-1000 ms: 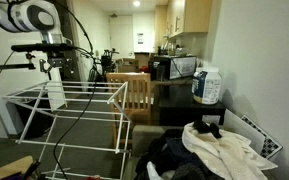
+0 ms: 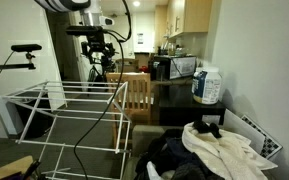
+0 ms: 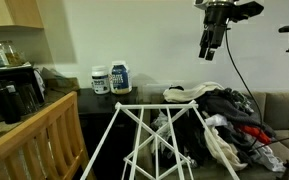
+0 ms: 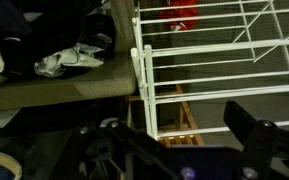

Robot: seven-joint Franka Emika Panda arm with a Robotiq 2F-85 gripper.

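Observation:
My gripper (image 3: pixel 207 52) hangs in the air, pointing down, high above the white drying rack (image 3: pixel 141 108). In the wrist view its dark fingers stand wide apart at the lower edge, open, with nothing between them. White bars of the rack (image 4: pixel 150 90) run below and beyond it. The nearer bars look bare. Heaped on the sofa is a pile of clothes (image 2: pixel 174 156), dark pieces with a cream one (image 2: pixel 224 150) on top. A red cloth (image 4: pixel 179 14) shows beyond the rack's bars at the top of the wrist view.
Two tubs, one white (image 3: pixel 101 79) and one blue and white (image 3: pixel 120 77), stand on a dark counter (image 2: pixel 184 108). A wooden chair (image 2: pixel 134 95) is behind the rack. A cable loops down from the arm across the rack.
My arm has swung to the right in exterior view 1, and the gripper is now higher, clear above the rack. The clothes pile and rack look unmoved.

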